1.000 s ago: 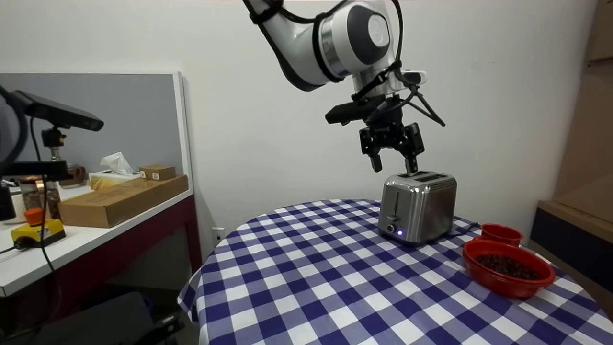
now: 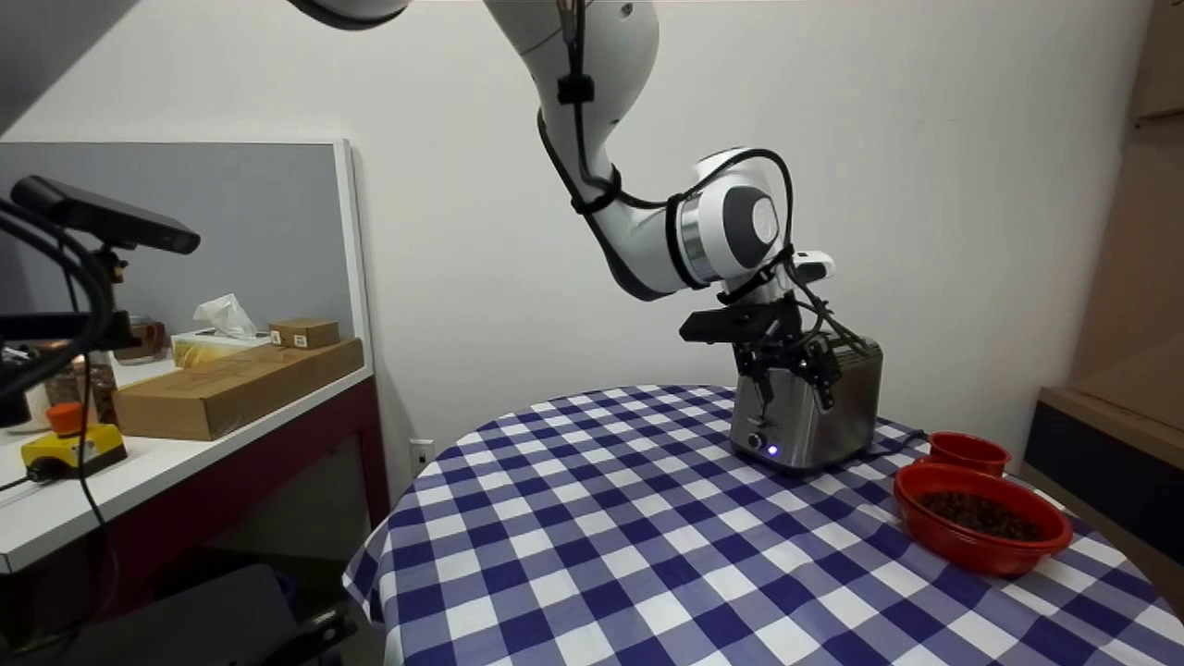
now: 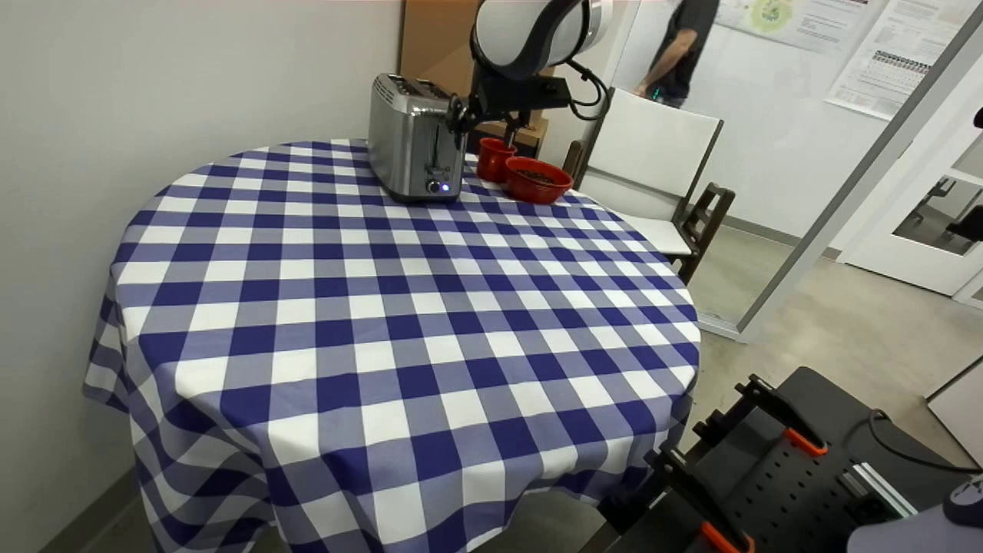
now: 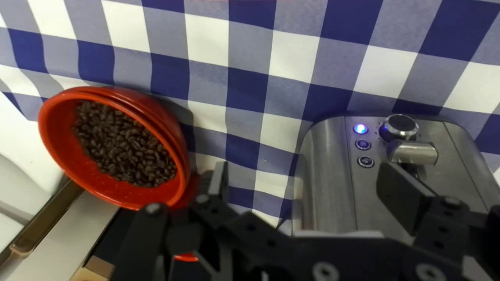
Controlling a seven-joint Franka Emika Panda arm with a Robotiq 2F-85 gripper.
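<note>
A silver toaster (image 2: 857, 401) stands upright on the checkered table, its small light lit blue. My gripper (image 2: 795, 392) points down at the toaster's lever side, open and with nothing between its fingers. In the wrist view one finger (image 4: 402, 196) lies over the toaster front, near the lever (image 4: 413, 152) and the round knob (image 4: 400, 124). The other finger (image 4: 218, 183) is left of the toaster, over the cloth. Whether any finger touches the toaster or its lever, I cannot tell. The slots are partly hidden behind the gripper in exterior view 1.
A red bowl (image 2: 963, 548) of dark beans and a red cup (image 2: 968, 450) stand right of the toaster. A dark cord (image 2: 896, 445) runs from the toaster toward them. The tablecloth (image 2: 577, 533) is clear at the left and front.
My gripper has come down and slightly right, from above the toaster to its lever side. The toaster, bowl and cup have not moved.
</note>
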